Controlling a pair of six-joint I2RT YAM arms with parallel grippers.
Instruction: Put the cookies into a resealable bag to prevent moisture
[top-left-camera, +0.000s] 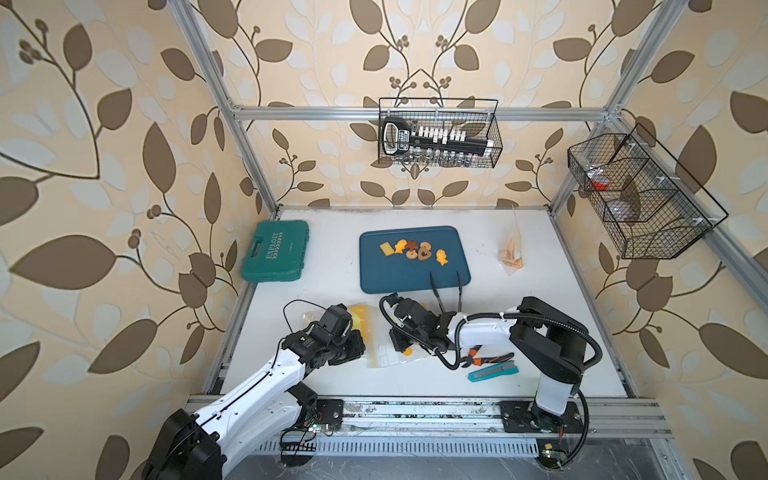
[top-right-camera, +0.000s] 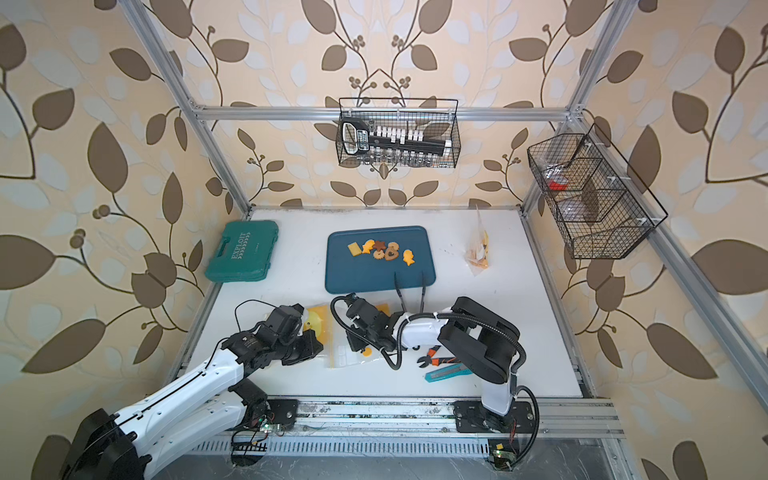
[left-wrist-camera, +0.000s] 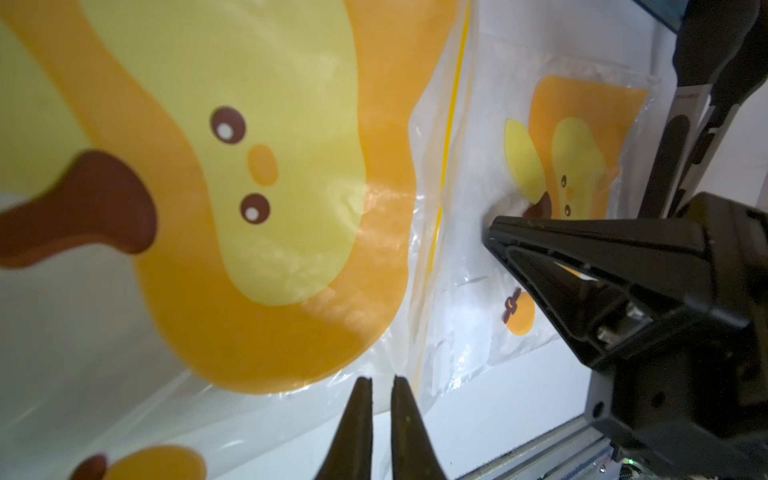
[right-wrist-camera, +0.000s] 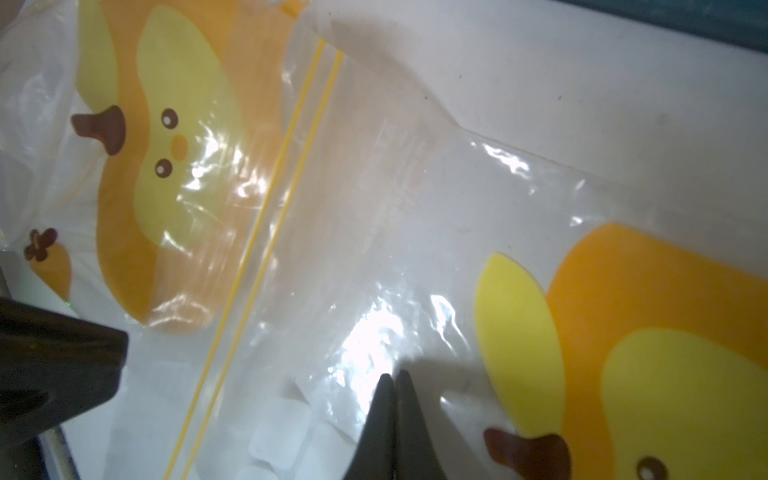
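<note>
Several cookies (top-left-camera: 424, 249) lie on the blue tray (top-left-camera: 384, 279) at the table's middle. In front of it, a clear resealable bag (left-wrist-camera: 312, 144) with a pear print and yellow seal lines lies flat. Similar printed film (right-wrist-camera: 496, 200) extends on the seal's right side; whether it is a second bag cannot be told. My left gripper is just above the bag's lower edge by the seal, slightly open, a narrow gap between its fingers. My right gripper is shut over the film to the right of the seal; nothing clearly shows between its fingertips.
Black tongs (top-left-camera: 446, 293) lie beside the right arm. Orange-handled pliers (top-left-camera: 488, 359) and a teal cutter (top-left-camera: 493, 371) lie at front right. A green case (top-left-camera: 276, 250) stands at left, a clear packet (top-left-camera: 512, 252) at right.
</note>
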